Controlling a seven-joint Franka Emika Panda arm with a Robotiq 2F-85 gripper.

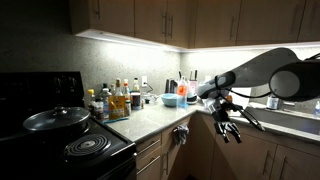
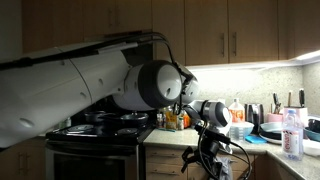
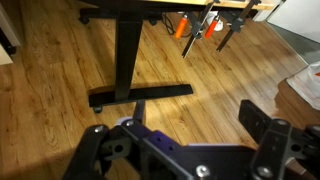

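Observation:
My gripper [image 1: 230,137] hangs below counter height, in front of the brown lower cabinets. Its two fingertips stand apart, and nothing shows between them. In the wrist view the gripper points at the wooden floor [image 3: 215,88], its fingers spread wide at the lower edge. A black post with a flat foot [image 3: 140,95] stands on that floor. Near the top edge are tools with orange handles [image 3: 182,25]. In the second exterior view the arm [image 2: 155,85] reaches across the stove toward the corner, and the gripper's fingers are hard to make out.
A lidded pan [image 1: 56,121] sits on the stove. Several bottles [image 1: 118,103] crowd the counter beside it. A light blue bowl [image 1: 170,100] and a blue-tinted bottle [image 1: 182,96] stand near the corner. The sink [image 1: 290,120] lies at the right. Counter space in front of the bowl is clear.

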